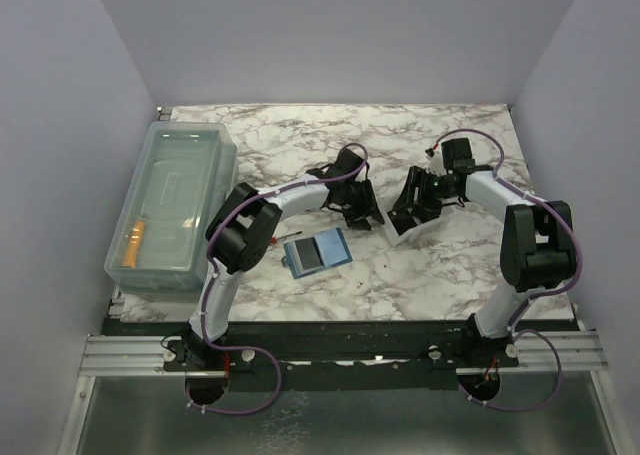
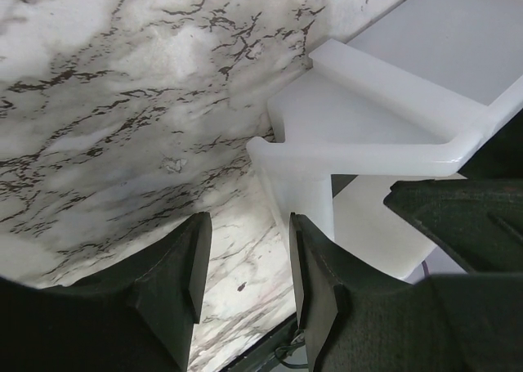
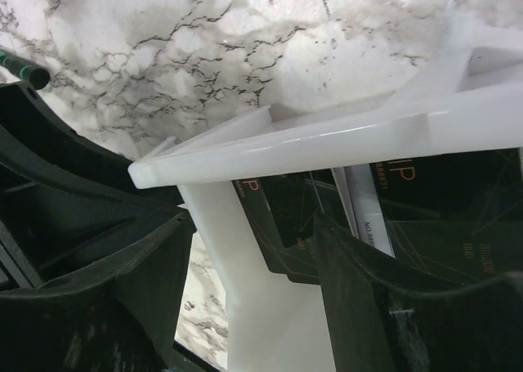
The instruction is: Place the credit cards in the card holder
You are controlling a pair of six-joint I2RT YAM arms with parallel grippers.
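A white translucent card holder sits under both grippers right of centre, with black credit cards lying in it, one silver-edged. My left gripper is part open at the holder's left corner, its right finger against the white wall, nothing clearly held. My right gripper hangs part open over the holder and cards, its fingers apart with nothing clearly between them gripped.
A blue-edged board with grey and blue panels lies on the marble table left of the holder. A large clear bin fills the left side. The back and front of the table are mostly clear.
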